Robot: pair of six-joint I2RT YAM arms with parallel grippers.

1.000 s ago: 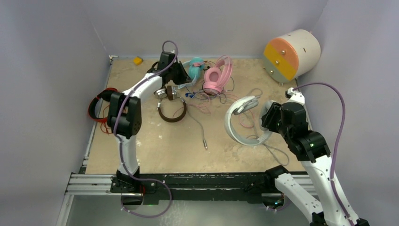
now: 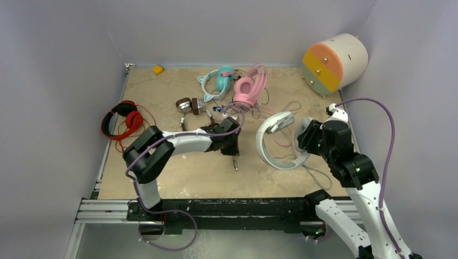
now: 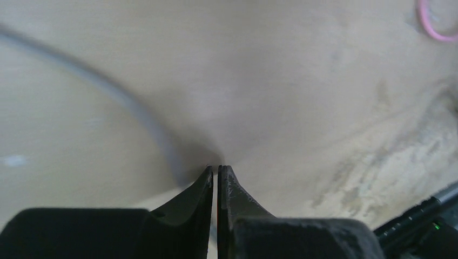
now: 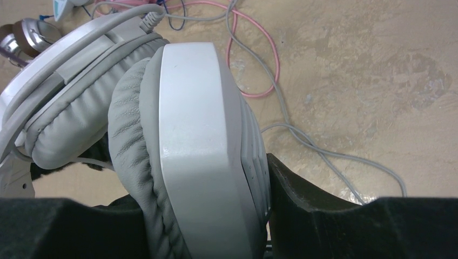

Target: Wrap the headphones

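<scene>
White headphones (image 2: 266,140) are held up by my right gripper (image 2: 304,135), shut on one earcup (image 4: 194,140); the padded cup and band fill much of the right wrist view. Their grey cable (image 4: 345,155) trails over the table. My left gripper is shut, pointing down at the table left of the white headphones, with nothing seen between its fingers. Close by it a grey cable (image 3: 119,94) runs blurred across the left wrist view.
Red headphones (image 2: 132,118) lie at the left; brown (image 2: 183,105), cyan (image 2: 223,81) and pink headphones (image 2: 247,89) at the back with tangled cables. A striped cylinder (image 2: 332,65) stands back right. The front middle is fairly clear.
My left gripper has swept from the back, near the brown and cyan headphones, forward and right to the middle of the table. The right gripper has barely moved.
</scene>
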